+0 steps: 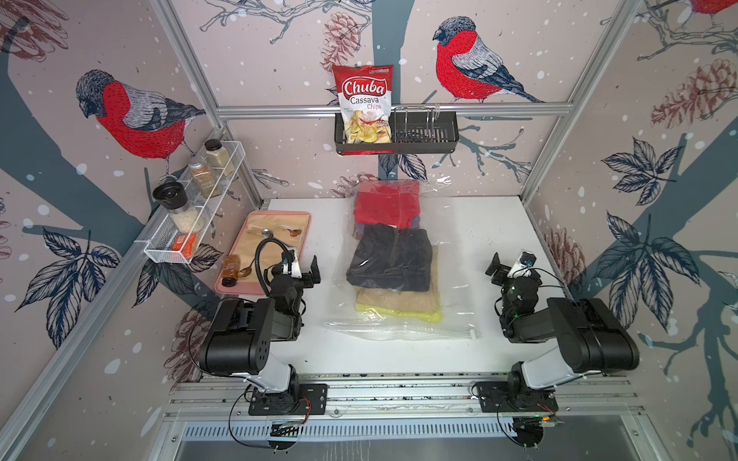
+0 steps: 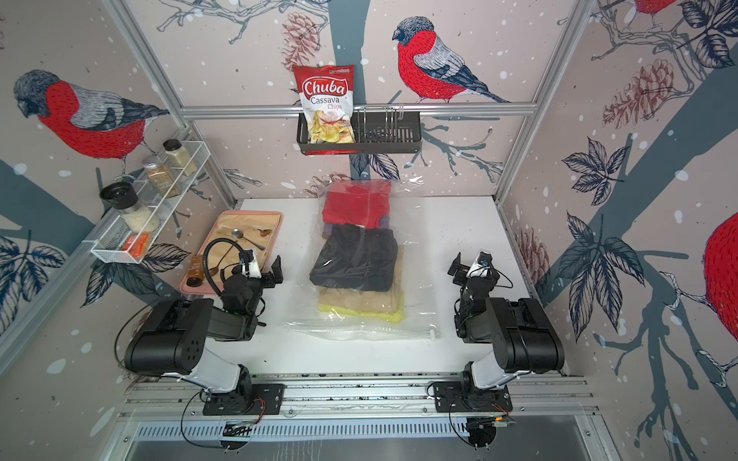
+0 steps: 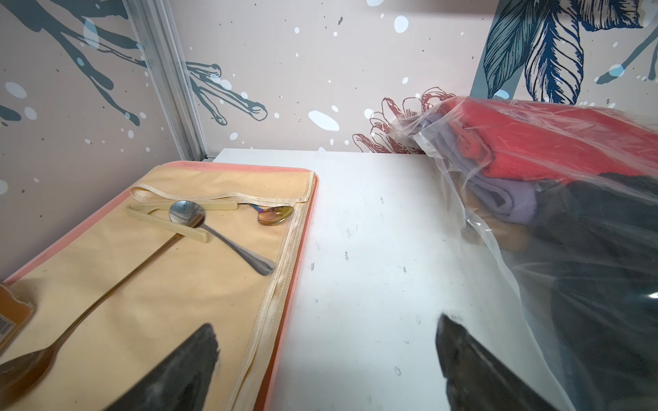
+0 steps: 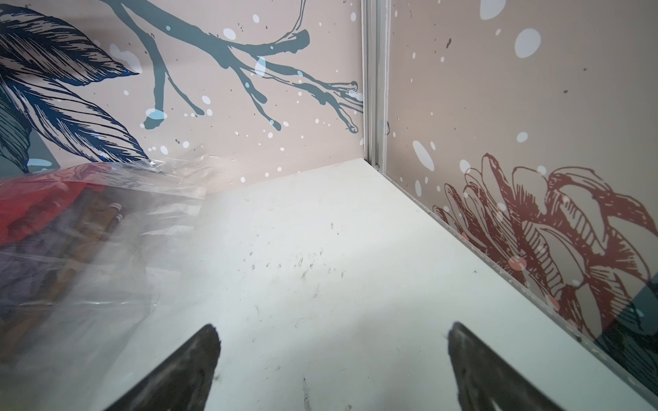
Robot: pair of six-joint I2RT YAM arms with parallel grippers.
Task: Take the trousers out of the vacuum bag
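On the white table, in the middle, lies a large clear vacuum bag (image 1: 457,303) with folded clothes inside. A dark grey folded garment (image 1: 389,257), which looks like the trousers, rests on top of beige and yellow cloth; a red garment (image 1: 386,206) is behind it. Along the bag's front edge runs a closure strip with a small white slider (image 1: 472,334) at its right end; I cannot tell whether it is sealed. My left gripper stands open to the left of the bag, and my right gripper is open to its right. Both are empty and apart from the bag.
A pink tray (image 1: 306,223) with spoons, tongs and a brown bottle (image 1: 230,270) stands behind and left of my left gripper. A wire shelf (image 1: 165,244) with jars hangs on the left wall. Bare table (image 4: 301,253) lies right of the bag.
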